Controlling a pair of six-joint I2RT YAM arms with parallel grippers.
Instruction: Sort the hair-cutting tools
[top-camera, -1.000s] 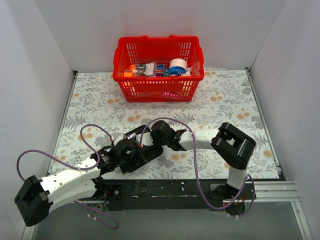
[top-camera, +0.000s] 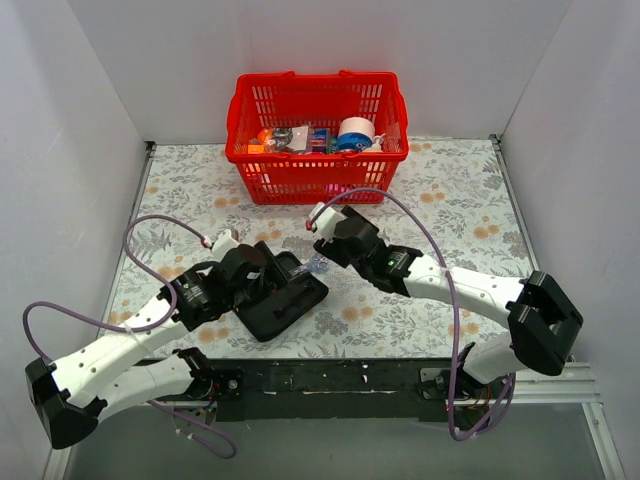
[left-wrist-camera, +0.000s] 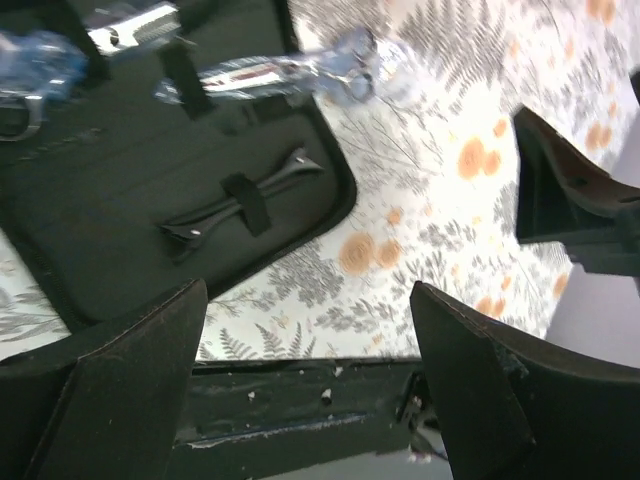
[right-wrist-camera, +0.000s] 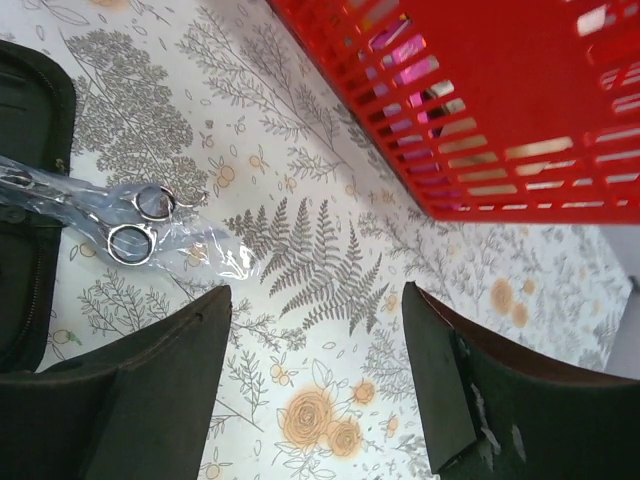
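Observation:
An open black zip case (top-camera: 270, 320) lies front centre, under my left gripper, whose fingers stand apart with nothing between them. A dark slim tool (left-wrist-camera: 200, 220) is strapped inside. Scissors in a clear bag lie across the case's rim onto the table; more silver tools in plastic show at the top of the left wrist view. My right gripper is open and empty, above the table to the right of the case, near the red basket.
The red basket (top-camera: 315, 180) with packets, a white roll and blue items stands at the back centre. The patterned table (top-camera: 460, 210) is clear at right and left. Pale walls enclose three sides.
My right gripper has lifted away from the case, up and toward the back right. My left gripper has also moved up, toward the back. The case and bagged scissors now show more.

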